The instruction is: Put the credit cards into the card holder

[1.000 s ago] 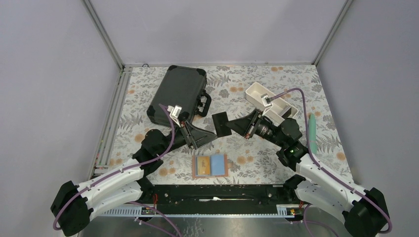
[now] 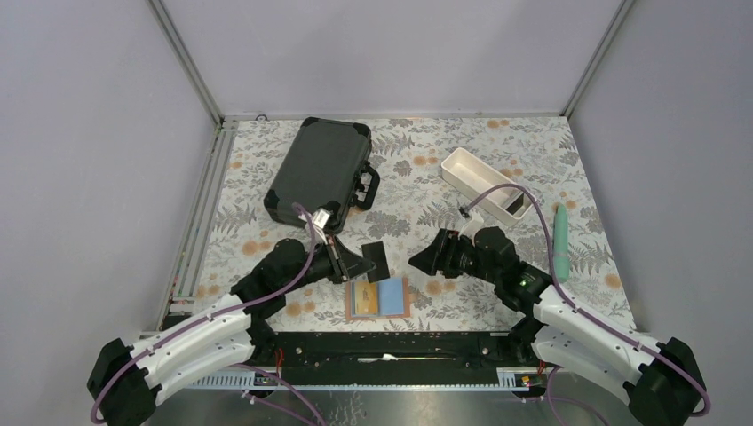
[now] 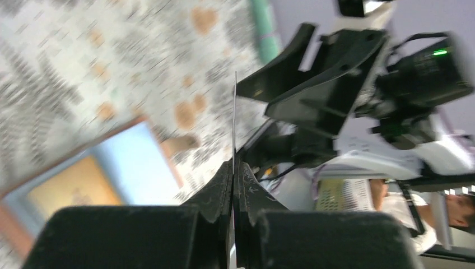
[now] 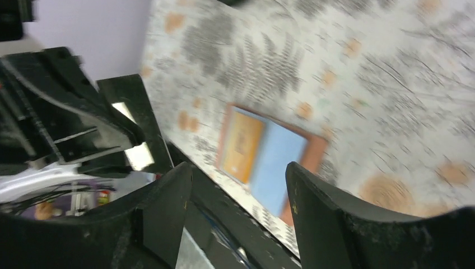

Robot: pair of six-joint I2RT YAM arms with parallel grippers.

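A dark card [image 2: 375, 259] is upright in my left gripper [image 2: 353, 266], which is shut on it above the card holder; in the left wrist view the card [image 3: 234, 117] shows edge-on as a thin line between the fingertips. The open brown card holder [image 2: 401, 297] lies at the front centre with a yellow card [image 2: 365, 297] and a blue lining [image 2: 390, 297] in it. My right gripper [image 2: 424, 263] stands open to the right of the dark card, with nothing between its fingers.
A black case [image 2: 317, 169] lies at the back left. A white tray [image 2: 471, 169] with a dark item inside sits at the back right, and a green rolled object [image 2: 561, 244] lies at the right edge. The middle back of the table is clear.
My right gripper has let go of the dark card and moved right and toward the front. My left gripper now holds the card, lower in the top view, over the holder.
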